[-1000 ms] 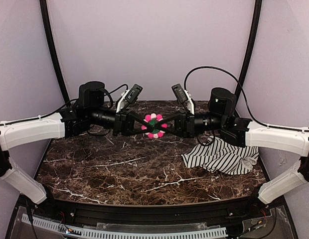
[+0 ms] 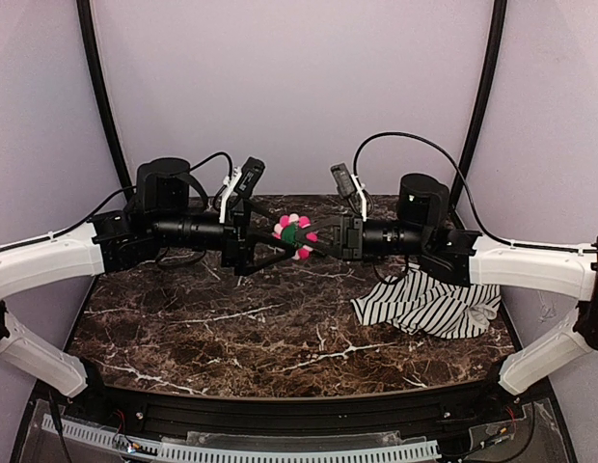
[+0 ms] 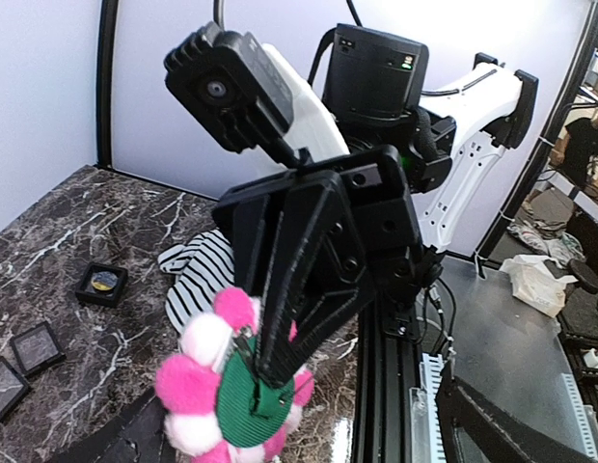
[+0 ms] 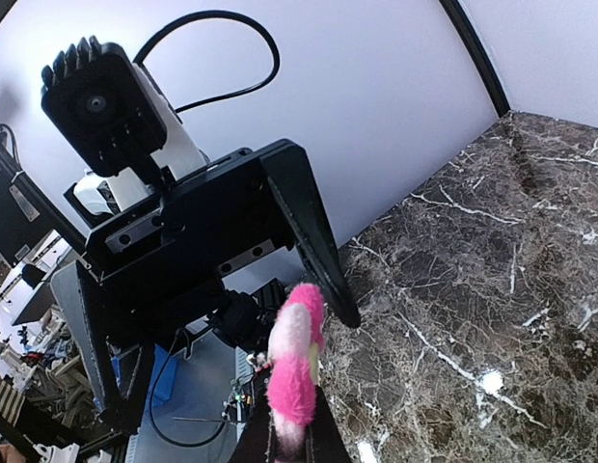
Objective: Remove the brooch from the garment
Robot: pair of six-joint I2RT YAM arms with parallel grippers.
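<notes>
A pink-and-white fluffy flower brooch point(image 2: 296, 234) with a green back hangs in the air between the grippers. My right gripper is shut on it, a fingertip against the green back and metal pin. In the right wrist view the brooch point(image 4: 292, 386) is seen edge-on. My left gripper point(image 2: 270, 238) stands open just left of the brooch, its fingers apart in the right wrist view. The striped garment point(image 2: 424, 304) lies crumpled on the right of the table, apart from the brooch.
The dark marble table point(image 2: 212, 338) is clear in its left and middle front. Small dark square blocks point(image 3: 36, 347) lie on it in the left wrist view. The front rail point(image 2: 280, 415) edges the table.
My left gripper has drawn a little to the left and its fingers now stand off the brooch, which stays with my right gripper.
</notes>
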